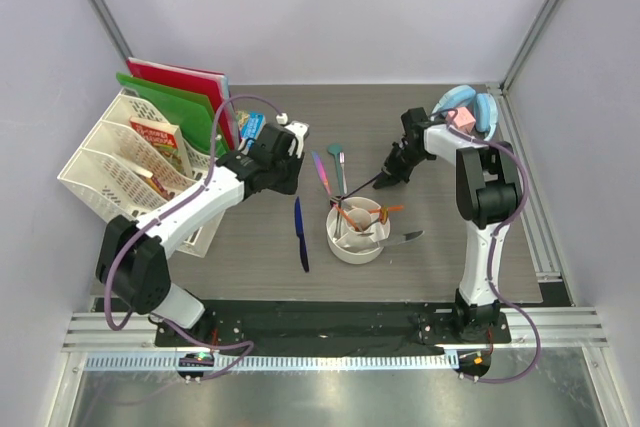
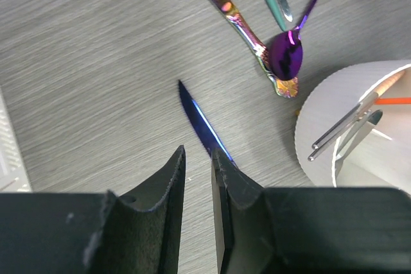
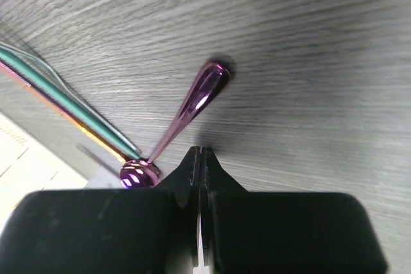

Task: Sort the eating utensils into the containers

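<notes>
A purple spoon (image 3: pixel 191 102) lies on the table, its bowl (image 2: pixel 284 54) resting over the end of a rainbow knife (image 2: pixel 239 25). My right gripper is shut with nothing between its fingers; the spoon's handle lies outside them, on their far-left side. A teal utensil (image 1: pixel 336 152) and a slim silver one (image 1: pixel 342 167) lie near the rainbow knife. My left gripper stands open and empty above a dark blue knife (image 2: pixel 204 123). The white round container (image 1: pixel 354 251) holds several utensils, some with orange handles.
A white basket (image 1: pixel 95 172) with books and folders stands at the left. Blue headphones (image 1: pixel 484 112) and a pink block (image 1: pixel 461 119) sit at the far right. Bare table (image 1: pixel 440 212) shows right of the container.
</notes>
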